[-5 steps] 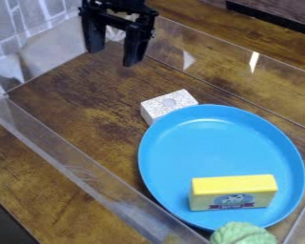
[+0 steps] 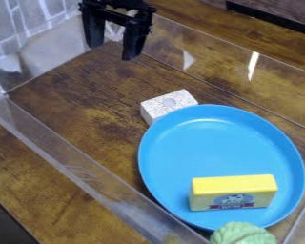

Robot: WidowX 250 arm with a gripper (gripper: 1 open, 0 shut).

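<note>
My black gripper [image 2: 114, 43] hangs at the top of the view, above the back left of the wooden surface, its two fingers apart with nothing visible between them. A white speckled block [image 2: 170, 105] lies on the wood just behind a round blue plate [image 2: 219, 148]. A yellow box [image 2: 232, 192] with a blue label sits on the front part of the plate. A light green ruffled object [image 2: 243, 234] is at the bottom edge, partly out of view.
Clear plastic walls surround the wooden work area [image 2: 91, 105], along the left, front and back. The left and middle of the wood are bare. A white tiled surface [image 2: 41, 29] stands at the back left.
My gripper has shifted very slightly up over the last second. The block, plate and yellow box are unmoved.
</note>
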